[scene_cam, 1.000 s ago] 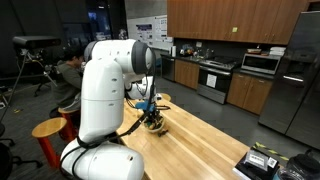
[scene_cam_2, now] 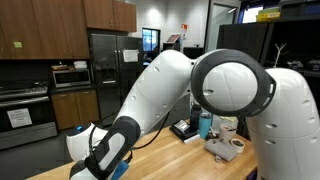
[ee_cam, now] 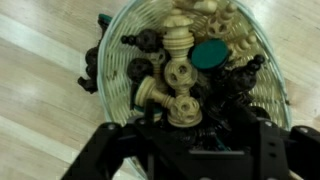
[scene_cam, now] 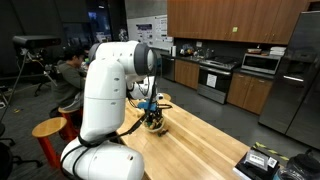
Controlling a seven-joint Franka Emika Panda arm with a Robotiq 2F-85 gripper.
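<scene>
A round woven basket [ee_cam: 117,75] fills the middle of the wrist view, holding a jumble of chess pieces. Pale wooden pieces [ee_cam: 178,72] lie among dark ones [ee_cam: 148,41], and a green round base [ee_cam: 209,53] shows at the upper right. My gripper reaches over the near part of the basket, its dark fingers apart. A pale piece's round base lies near the gap between them; whether they touch it is unclear. In the first exterior view, the arm bends down to the basket [scene_cam: 154,126] on the table.
Outside the basket, a dark piece [ee_cam: 93,68] lies on the wooden table [scene_cam: 195,143]. A black device [scene_cam: 258,162] stands near the table's right end. In the second exterior view, a teal cup [scene_cam_2: 205,126] stands on the right. Much of the tabletop is bare.
</scene>
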